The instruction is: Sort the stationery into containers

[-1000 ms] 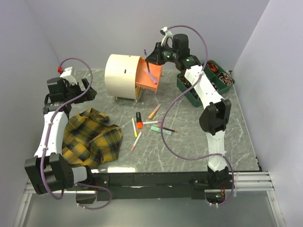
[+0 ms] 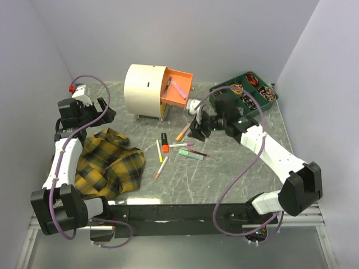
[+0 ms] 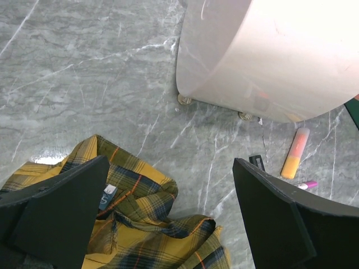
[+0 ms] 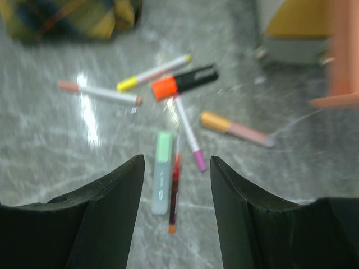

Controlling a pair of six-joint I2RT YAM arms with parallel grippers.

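Note:
Several pens and markers lie loose on the grey marble table: a black-and-orange marker [image 4: 185, 82], a yellow-capped pen [image 4: 154, 72], a white-and-orange pen [image 4: 101, 92], a magenta-capped pen [image 4: 189, 133], an orange-and-pink marker [image 4: 238, 129], a green highlighter [image 4: 162, 173] and a dark red pencil [image 4: 175, 188]. My right gripper hovers above them, part open and empty. In the pulled-out orange drawer [image 2: 182, 77] rest a dark pen [image 2: 167, 85] and a pink marker [image 2: 179, 89]. Over the left of the table, my left gripper [image 2: 107, 110] stands open with nothing between its fingers.
A cream rounded cabinet [image 2: 143, 89] holds the drawer. Behind the right arm sits a green divided box [image 2: 253, 77] with cables or bands inside. A crumpled yellow plaid cloth [image 2: 109, 165] covers the left front. The table's right front is free.
The dark pen, in my right gripper a second ago, now lies in the drawer. My right arm has swung away from the drawer, forward and right, over the loose pens. The left arm has barely shifted.

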